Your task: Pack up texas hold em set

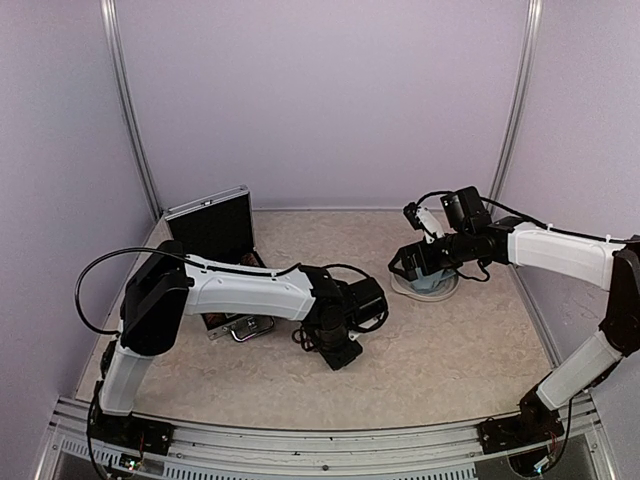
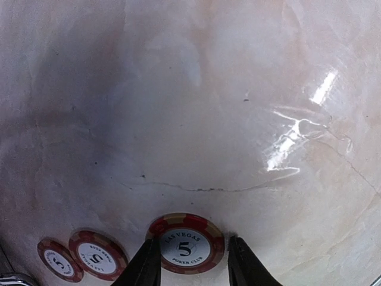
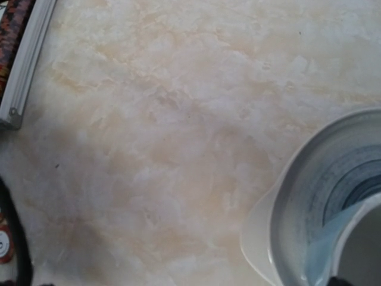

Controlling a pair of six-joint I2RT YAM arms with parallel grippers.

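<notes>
In the left wrist view, my left gripper is shut on a red-rimmed poker chip (image 2: 186, 253) marked 5, gripped by its edges. Two more chips of the same kind, a nearer chip (image 2: 98, 255) and a smaller-looking chip (image 2: 60, 260), lie on the table to its left. The silver-edged case (image 1: 212, 226) stands with its black lid raised at the left; my left arm covers much of its inside. Over the plate at the right, my right gripper (image 1: 404, 266) hangs open and empty.
A pale plate (image 1: 440, 293) holds a blue-and-white cup (image 3: 333, 253) at the right, under my right gripper. The case's front handle (image 1: 254, 328) juts toward the table's near side. Bare table (image 1: 450, 365) lies at the front right.
</notes>
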